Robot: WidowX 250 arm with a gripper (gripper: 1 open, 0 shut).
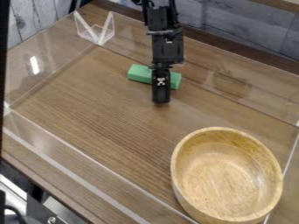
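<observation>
The black gripper (160, 94) reaches down from the top centre to the wooden table, its tip low, just in front of a green block (142, 73) that lies partly hidden behind it. The fingers look shut; I cannot see anything held between them.
A large wooden bowl (226, 171) stands at the front right. A clear plastic object (96, 28) is at the back left. The table (93, 122) is open at the left and middle, with its edge along the far left.
</observation>
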